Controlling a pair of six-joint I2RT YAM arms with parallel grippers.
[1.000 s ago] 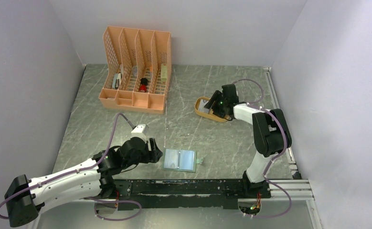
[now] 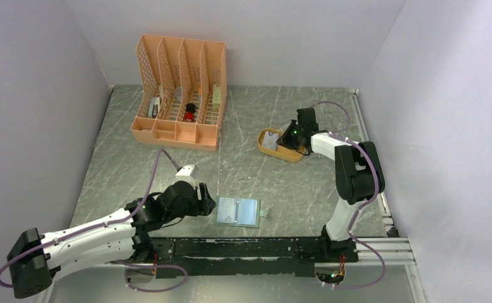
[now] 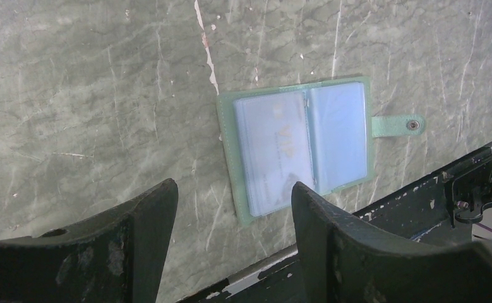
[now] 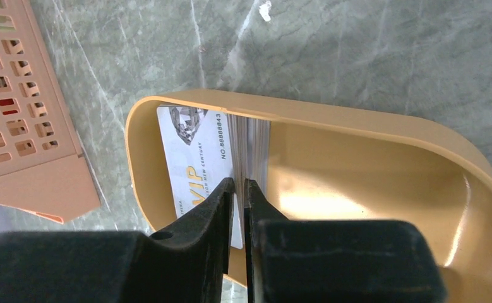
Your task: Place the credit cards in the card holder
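A tan tray holds a stack of white VIP cards along its left end, as the right wrist view shows. My right gripper is down in the tray, shut on a card at the stack's edge; how many it holds I cannot tell. The open card holder, pale green with clear sleeves, lies on the table at the front middle. Beside its left edge, my left gripper is open and empty, above the table.
A peach divided organiser with small items stands at the back left. Grey walls close the table at back and sides. The table between organiser, tray and holder is clear.
My right gripper has shifted slightly within the tray and its fingers have come together on the card stack. The left arm and holder are unchanged.
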